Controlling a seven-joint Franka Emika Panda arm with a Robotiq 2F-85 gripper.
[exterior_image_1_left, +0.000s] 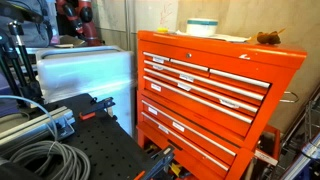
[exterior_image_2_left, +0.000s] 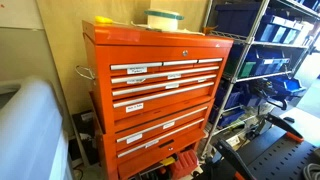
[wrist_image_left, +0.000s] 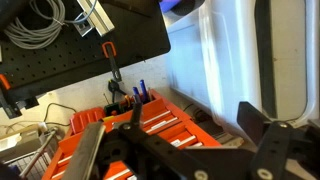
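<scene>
A red tool chest with several labelled drawers stands beyond the black table in exterior view 1. The other exterior view shows the chest from its front, its upper drawers flush. Low down, tools and small items are visible around the bottom of the chest. The wrist view looks down on the red drawer fronts, partly covered by my gripper. My gripper is open, its dark fingers wide apart and nothing seen between them. I cannot make out the gripper clearly in either exterior view.
A round container sits on the chest top. Cables lie on the perforated black table, which has clamps along its edge. A white bin stands beside the chest. Wire shelving with blue bins is behind.
</scene>
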